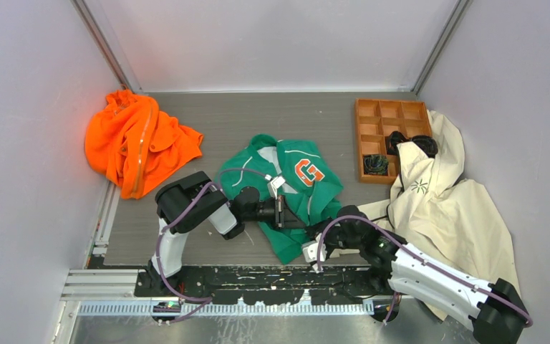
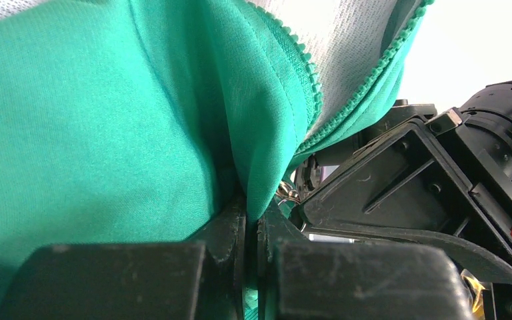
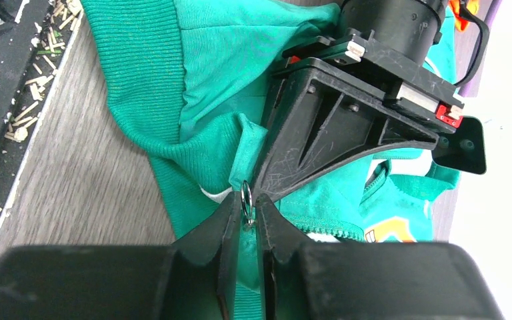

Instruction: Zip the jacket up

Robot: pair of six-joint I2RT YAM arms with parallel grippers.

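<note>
The green jacket (image 1: 308,172) lies open at the middle of the table, with its toothed zipper edges (image 2: 347,107) seen in the left wrist view. My left gripper is shut on a fold of the jacket's front edge near the hem. My right gripper is right beside it, its fingertips close around a metal zipper pull ring (image 3: 247,200); whether they grip it I cannot tell.
An orange garment (image 1: 136,143) lies at the left. A wooden compartment tray (image 1: 365,122) with dark items and a cream garment (image 1: 458,222) take up the right. Bare table lies behind the jacket.
</note>
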